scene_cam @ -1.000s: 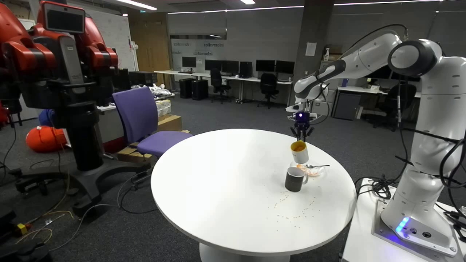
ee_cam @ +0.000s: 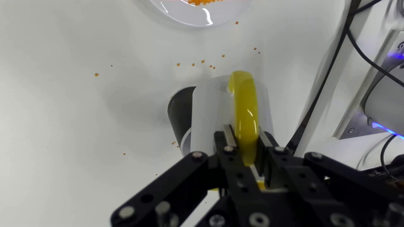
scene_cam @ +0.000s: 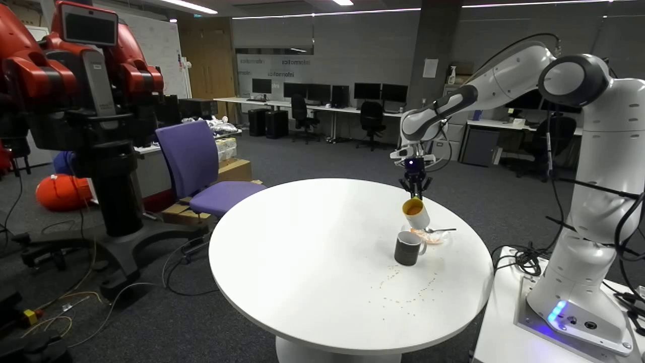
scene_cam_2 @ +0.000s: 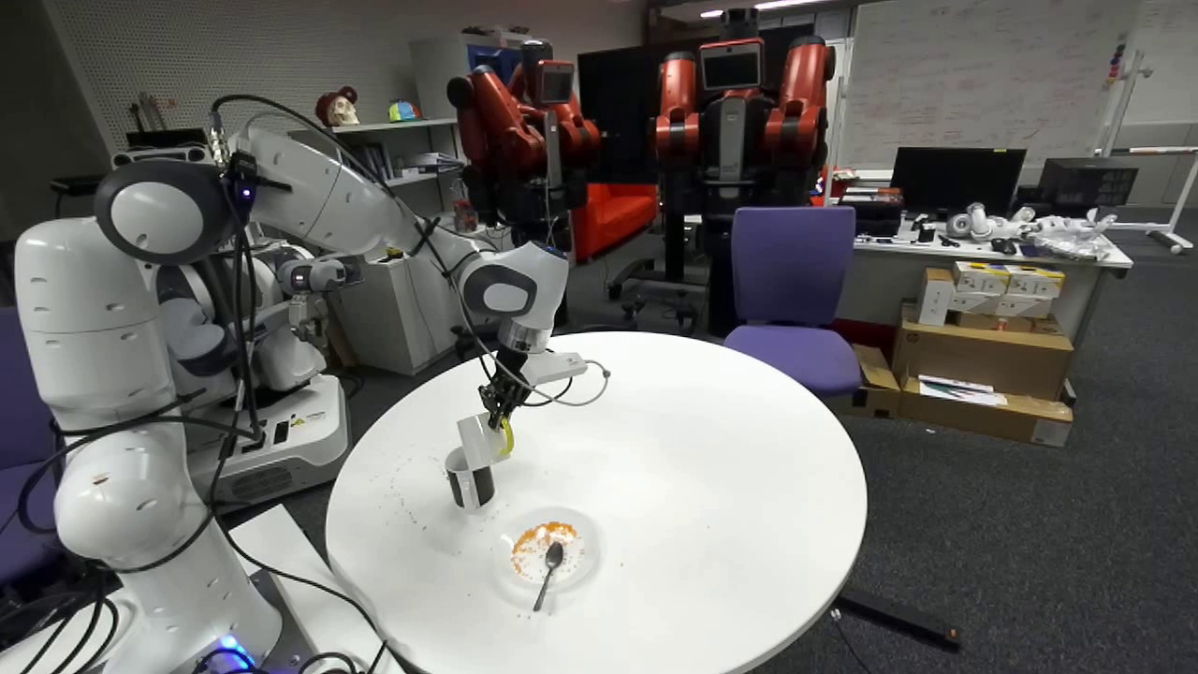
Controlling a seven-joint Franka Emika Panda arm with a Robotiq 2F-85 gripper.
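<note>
My gripper is shut on the yellow handle of a white mug [scene_cam: 420, 219] with a yellow inside. The mug hangs in the air, tilted, and orange bits show inside it in exterior view 1. Below it a dark grey mug [scene_cam: 406, 250] stands upright on the table; in the wrist view the held mug covers much of this dark mug [ee_cam: 181, 109]. A clear plate [scene_cam_2: 586, 565] holds orange bits [scene_cam_2: 528, 544] and a spoon [scene_cam_2: 553, 555].
Small orange bits [ee_cam: 203, 61] lie scattered on the white round table [scene_cam: 290, 242] around the dark mug. The table's far side from the arm is bare. A purple chair [scene_cam_2: 792, 292] stands at its edge.
The held mug has tipped further, its opening turning more toward exterior view 1. My gripper and wrist have shifted slightly left and leaned. The dark mug and plate have stayed put.
</note>
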